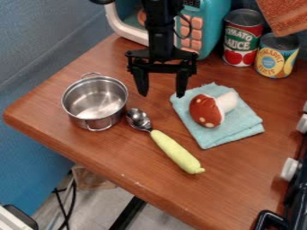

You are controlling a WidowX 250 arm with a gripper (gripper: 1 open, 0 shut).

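My black gripper (161, 90) hangs open over the table, nothing between its fingers, between a steel pot (93, 93) on the left and a folded light-blue cloth (227, 132). A red-and-white toy mushroom (210, 110) lies on the cloth. A metal spoon (139, 119) lies below the gripper beside the pot, its pale yellow corn-like handle running diagonally to the front right.
A tomato sauce can (240, 40) and a yellow-labelled can (276, 57) stand at the back right, near a teal container (209, 18) and an orange towel (285, 11). A black appliance (293, 189) is at the right edge. The front table area is clear.
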